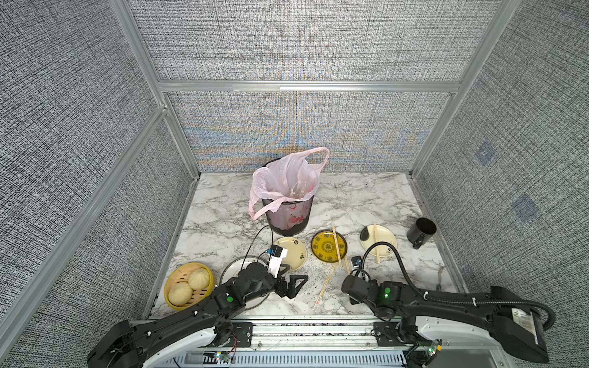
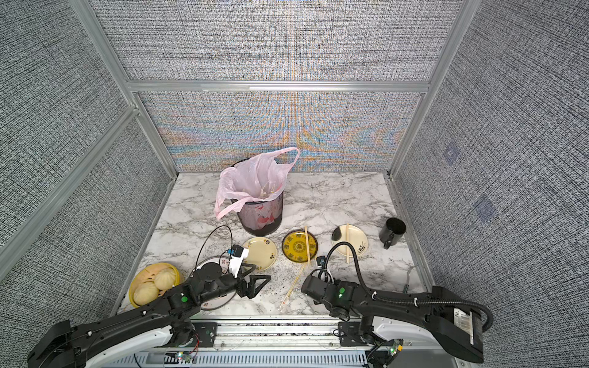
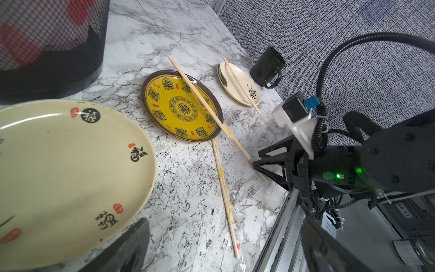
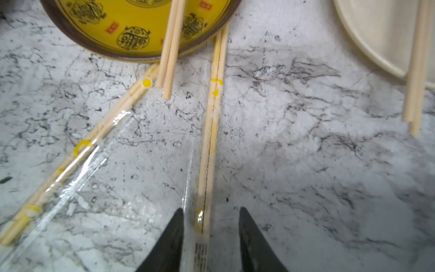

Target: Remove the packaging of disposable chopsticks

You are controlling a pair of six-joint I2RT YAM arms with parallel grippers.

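Two wrapped pairs of chopsticks lie on the table in clear film: a slanted pair (image 4: 95, 136) and a straighter pair (image 4: 208, 149) to its right. My right gripper is open, its fingers apart on either side of the straighter pair's near end as the right wrist view sees it; no grip on the film shows. Bare chopsticks (image 4: 172, 49) rest across the yellow plate (image 3: 181, 106), and others (image 3: 242, 86) lie across a small cream plate (image 3: 231, 95). On the left, my left gripper is open, with no object held between its fingers.
A black bin with a pink bag (image 1: 288, 184) stands behind the plates. Another cream plate (image 3: 68, 181) lies near the left gripper. A steamer of buns (image 1: 189, 285) is far left, a black mug (image 1: 421, 232) far right. Table behind the right plates is clear.
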